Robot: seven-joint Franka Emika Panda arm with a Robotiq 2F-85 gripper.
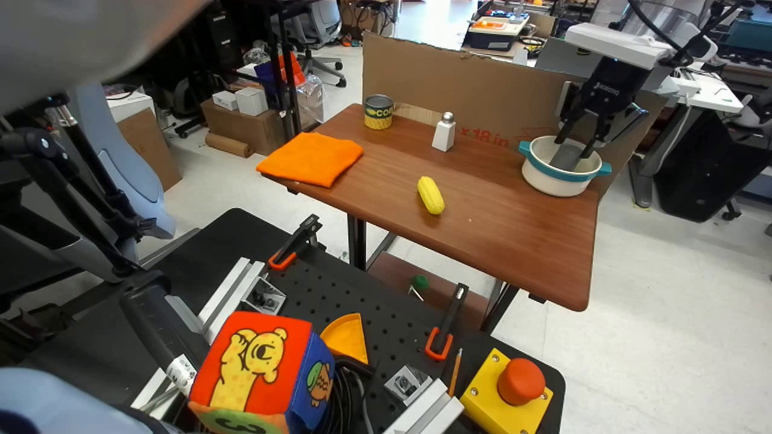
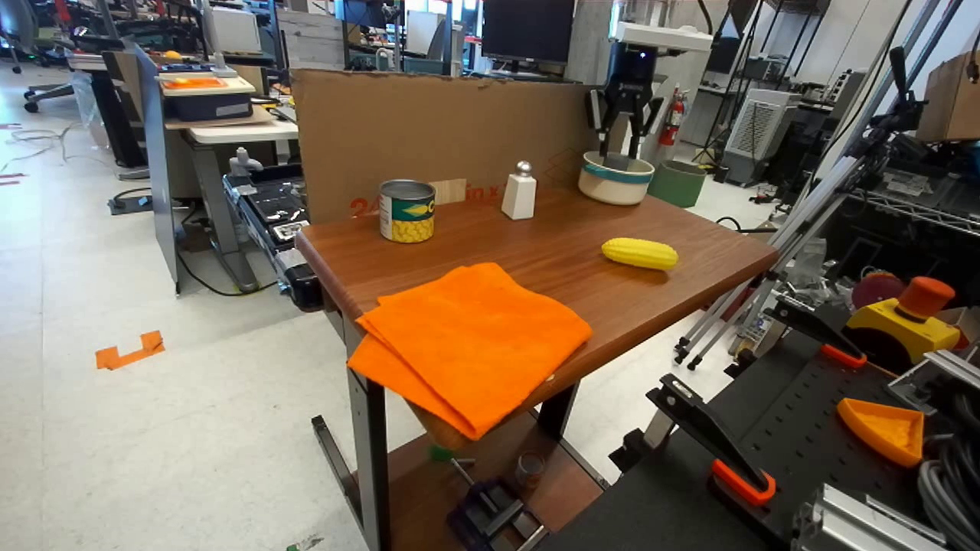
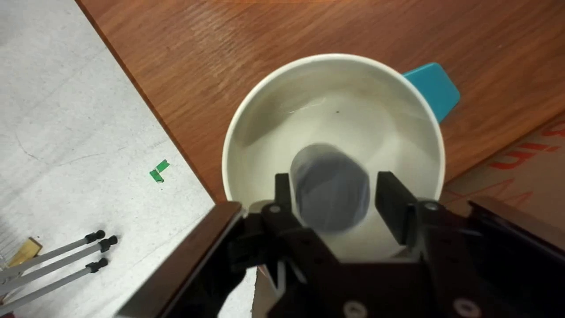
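Note:
A dark grey cylinder point(image 3: 331, 193) is inside the cream pot point(image 1: 555, 181), which has teal handles and stands at the table's far right corner. My gripper is above the pot with its fingertips on either side of the cylinder. A gap shows between the right fingertip and the cylinder, while the left one is close to it. In exterior view 1 the cylinder leans low within the pot; its base is hidden by the pot wall. In exterior view 2 only its top shows above the rim, under my gripper point(image 2: 619, 153).
A yellow corn cob point(image 1: 431, 195), a white shaker point(image 1: 444, 134), a corn can point(image 1: 378, 113) and a folded orange cloth point(image 1: 312, 159) are on the table point(image 1: 499, 231). A cardboard wall point(image 2: 404, 128) runs along the table's back. The front right of the tabletop is bare.

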